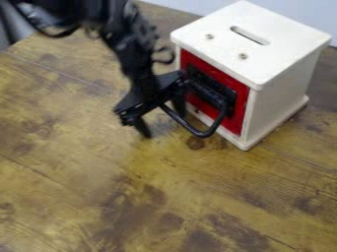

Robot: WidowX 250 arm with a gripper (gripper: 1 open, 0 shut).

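A white wooden box point(274, 69) stands at the upper right, with a slot in its top and a red front point(232, 120) bearing a black panel. A black looped bar point(208, 129) hangs out from that front. My black gripper point(137, 118) is just left of the box's front, beside the bar, blurred; whether its fingers are open or shut cannot be told, nor whether they touch the bar.
The wooden table point(93, 187) is clear to the left and in the foreground. A light wall lies behind the box.
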